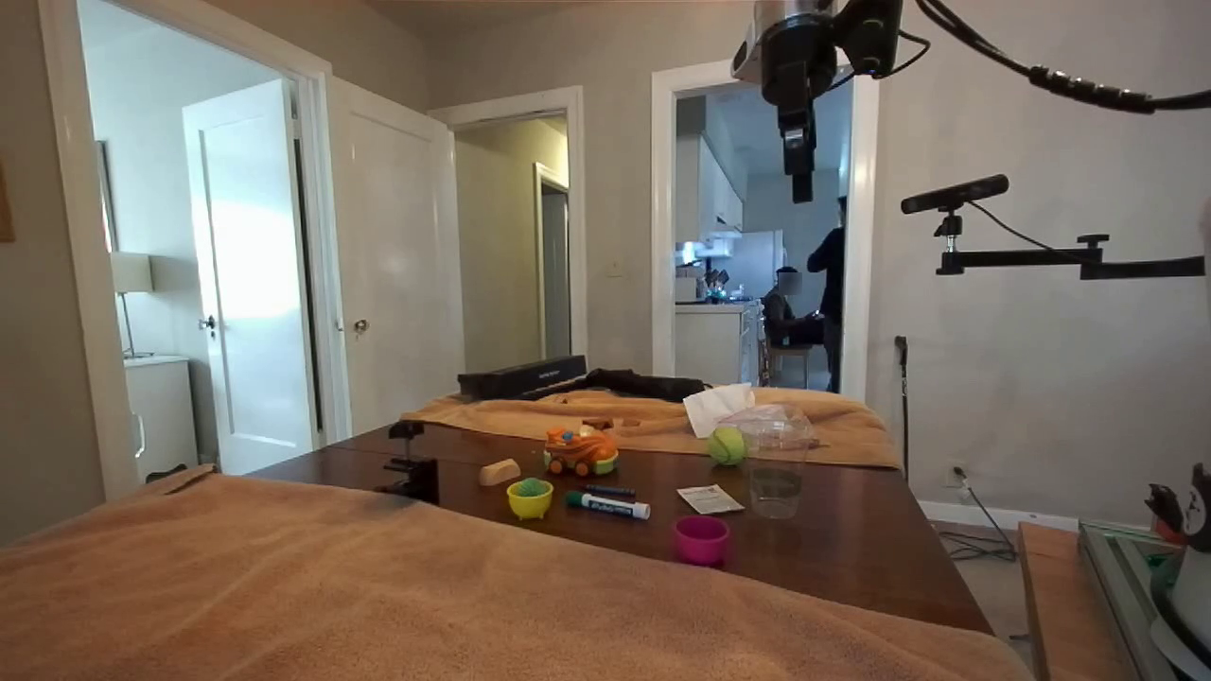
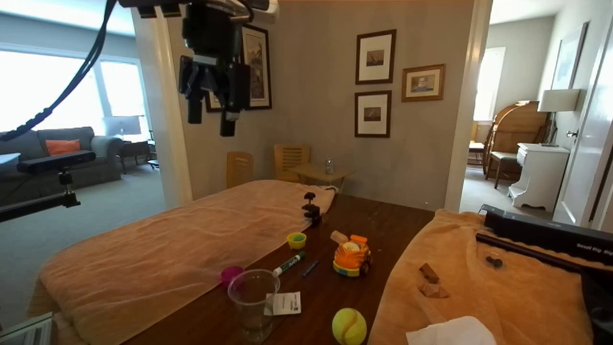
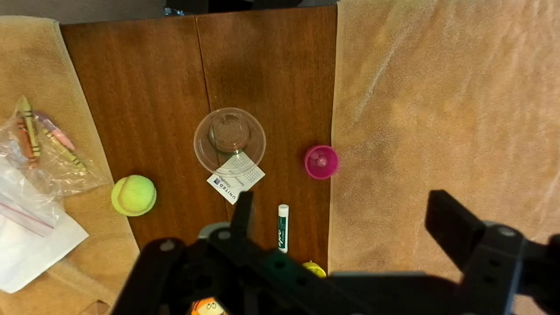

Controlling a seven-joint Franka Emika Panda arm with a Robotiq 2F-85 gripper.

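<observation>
High above the table, my gripper stands open, its two dark fingers wide apart with nothing between them. Below it in the wrist view lie a small magenta cup (image 3: 321, 162) with something pale inside, a clear plastic cup (image 3: 229, 139), and a white United packet (image 3: 236, 178) partly seen through that cup. A white and green marker (image 3: 283, 228) lies on the wood. The yellow cup (image 1: 530, 498) holds something green. Near the back sits an orange toy car (image 1: 580, 452), with a tan block (image 1: 500, 472) and a dark crayon-like stick (image 1: 609, 492) nearby. A tennis ball (image 2: 348, 327) rests by the towel.
Orange towels (image 2: 172, 241) cover both sides of the table, leaving a strip of dark wood between. A black clamp (image 2: 311, 209) grips one end. Bagged crayons (image 3: 47, 141) and white paper (image 3: 36, 246) lie on one towel. Air around the gripper is clear.
</observation>
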